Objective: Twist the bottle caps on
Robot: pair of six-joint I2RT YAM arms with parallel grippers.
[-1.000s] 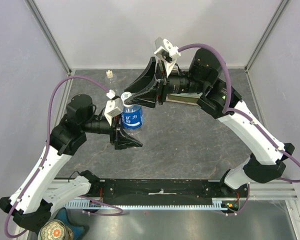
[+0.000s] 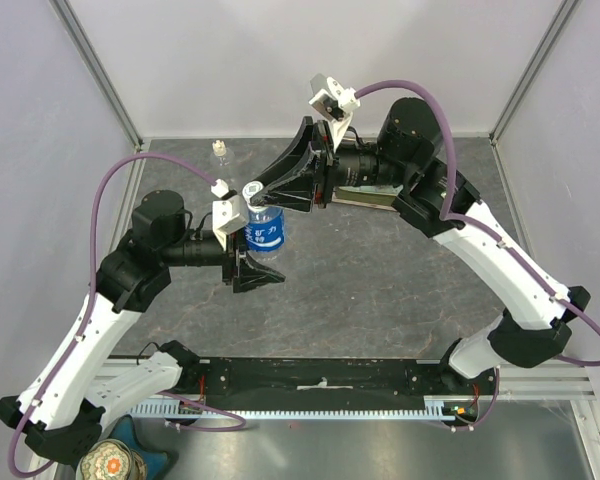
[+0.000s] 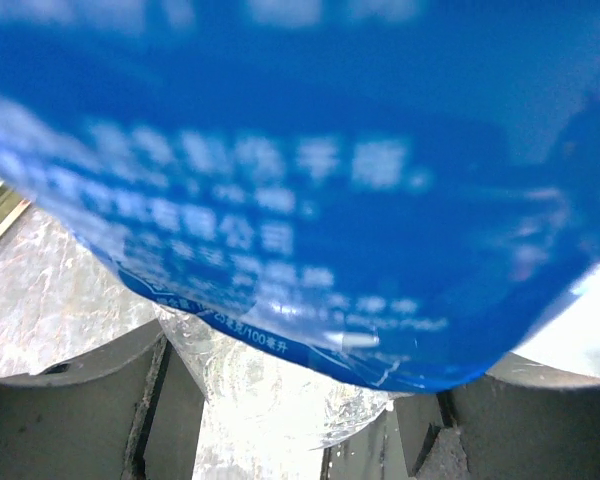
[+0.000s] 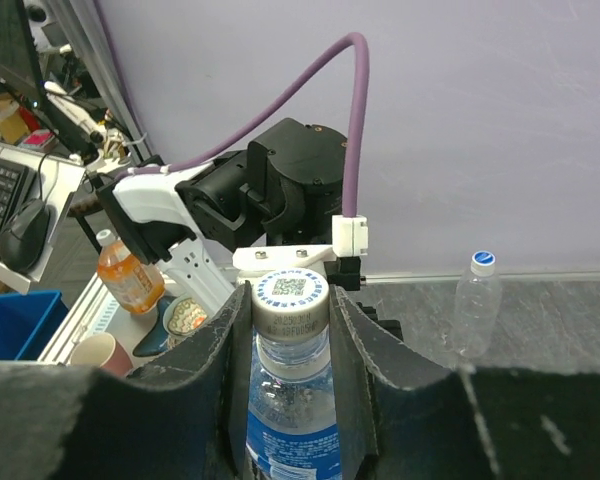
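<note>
Left of the table's middle a clear bottle with a blue label (image 2: 265,230) stands upright, or close to it, and my left gripper is shut on its body from the left. In the left wrist view its label fills most of the picture. A white cap (image 4: 290,302) with a square code printed on top sits on the bottle's mouth. My right gripper is shut on this cap, one finger on each side, and the bottle neck (image 4: 294,352) shows right below. How tight the cap sits cannot be seen.
Behind, a second clear bottle (image 4: 477,315) stands with a blue-and-white cap on it. A tray-like box (image 2: 365,197) lies partly under the right arm at the back. The table's middle and right are bare.
The blue label and left gripper appear slightly turned or shifted compared with about a second ago. My right arm looks still, its fingers staying at the cap.
</note>
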